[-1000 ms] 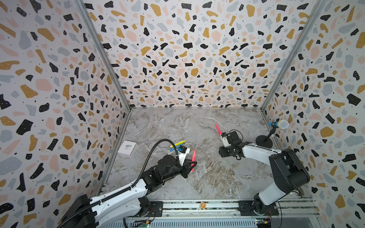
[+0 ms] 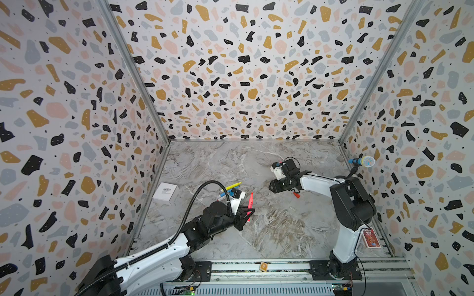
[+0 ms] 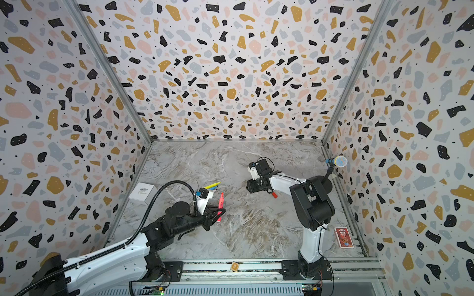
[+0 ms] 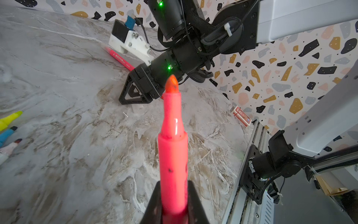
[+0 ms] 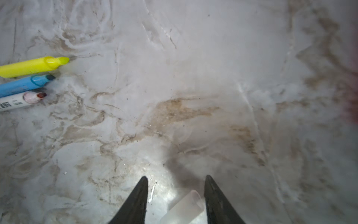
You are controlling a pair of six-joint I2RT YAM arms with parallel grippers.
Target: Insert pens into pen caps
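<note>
A pink marker (image 4: 173,160) with a bare orange tip stands upright in my left gripper (image 2: 249,212), which is shut on it. My right gripper is part open, low over the table right of the left one. Beyond its fingers (image 5: 139,197), a pale cap-like cylinder (image 5: 183,209) shows at the lower edge; I cannot tell whether the fingers touch it. A small red piece (image 2: 296,194) lies beside the right gripper. Another pink pen (image 4: 118,57) lies behind it. Uncapped yellow (image 5: 33,67), blue (image 5: 24,85) and white (image 5: 18,101) markers lie side by side at the left.
A white box (image 2: 164,192) sits at the left edge. On the right are a small stand with a blue and yellow top (image 2: 363,161) and a red card box (image 2: 371,237). The table between the two grippers is clear.
My right gripper has moved left and a little farther back, now covering most of the rear pink pen. The red piece and card box have come into view. The left arm has hardly moved.
</note>
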